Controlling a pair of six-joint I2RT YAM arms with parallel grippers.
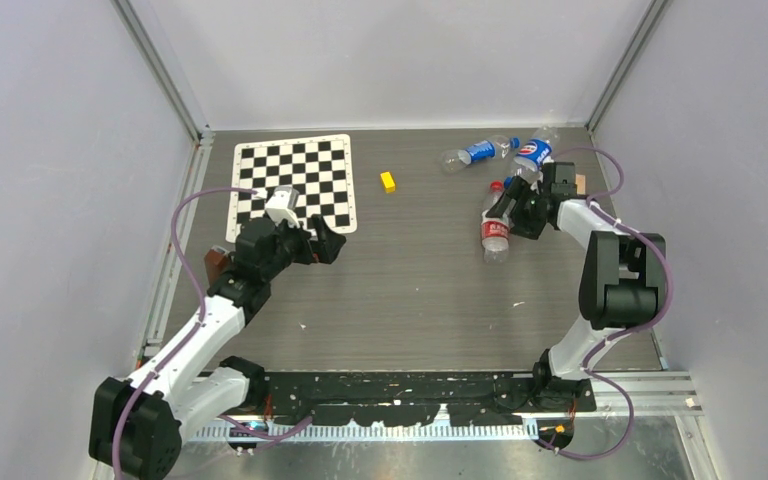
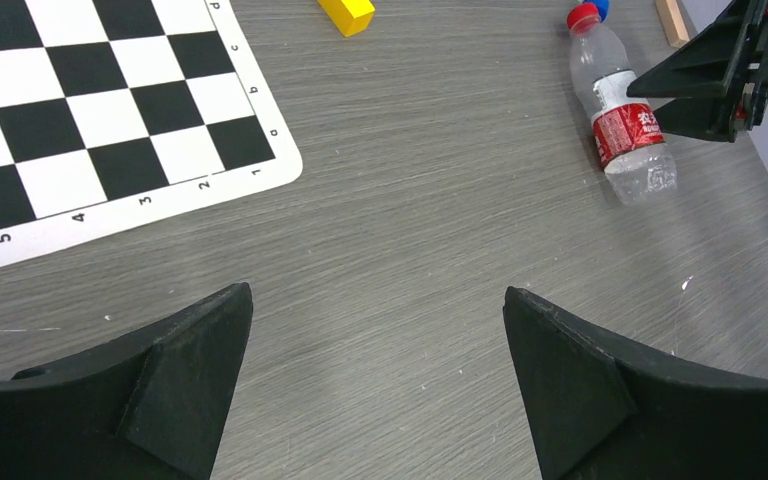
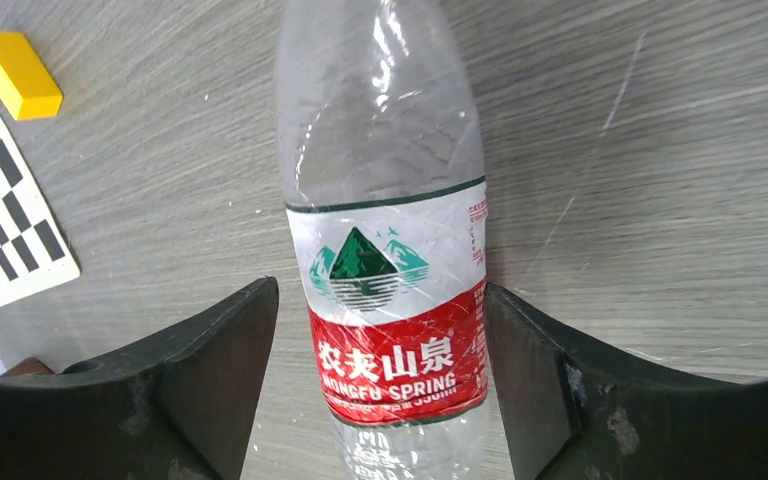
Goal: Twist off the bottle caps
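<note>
A clear bottle (image 1: 495, 240) with a red and white label lies on the table at the right, its red cap (image 1: 497, 186) pointing to the back. My right gripper is partly open around the labelled middle of this bottle. Its right finger (image 3: 550, 390) reaches the bottle's edge, while a gap shows beside the left finger (image 3: 220, 370). The cap lies outside the right wrist view. Behind it are two blue-labelled bottles, one (image 1: 481, 150) with a blue cap (image 1: 514, 143), the other (image 1: 534, 151) partly hidden by the right arm. My left gripper hangs open and empty.
A checkered board (image 1: 293, 185) lies at the back left, with a small yellow block (image 1: 388, 182) to its right. A wooden piece (image 2: 672, 22) sits behind the right gripper. The middle and front of the table are clear.
</note>
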